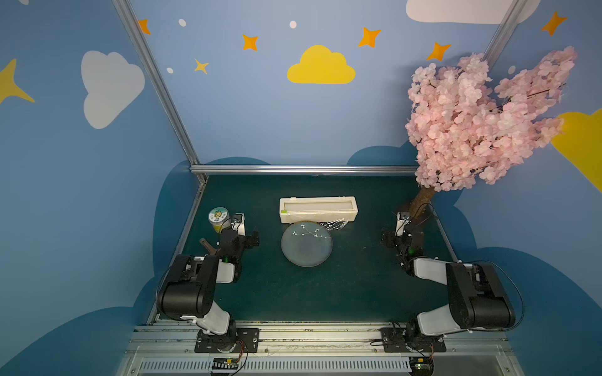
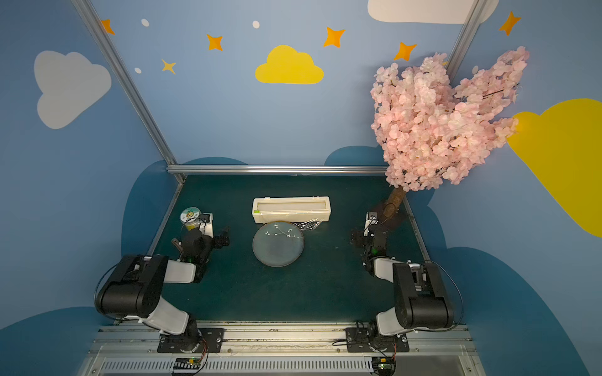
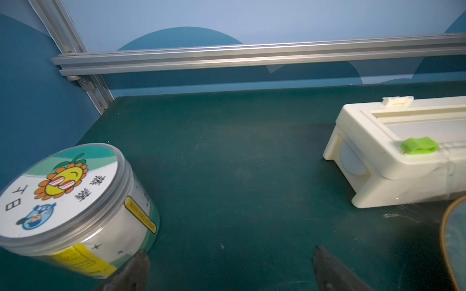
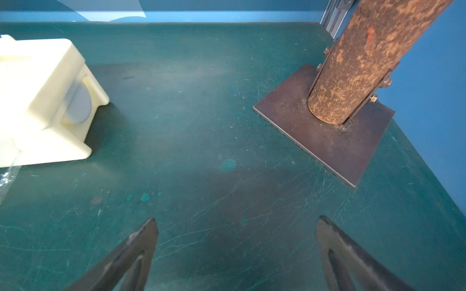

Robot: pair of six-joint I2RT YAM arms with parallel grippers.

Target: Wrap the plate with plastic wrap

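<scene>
A grey-blue plate [image 1: 306, 247] with small white blossoms painted on it lies in the middle of the table, empty. Right behind it stands the cream wrap dispenser [image 1: 318, 218], with a green slider [image 3: 420, 145] at its left end. Clear crumpled plastic wrap [image 1: 335, 224] hangs out of the dispenser's front, near the plate's back right rim. Left of the plate, my left gripper is open, nothing between its fingers. My right gripper stands open over bare table to the plate's right, well apart from plate and dispenser.
A lidded round tub [image 3: 77, 208] stands at the left, close to the left gripper. At the right back, a tree trunk [image 4: 364, 63] rises from a brown metal base [image 4: 310, 126], with pink blossoms [image 1: 470, 125] above. The table's front middle is clear.
</scene>
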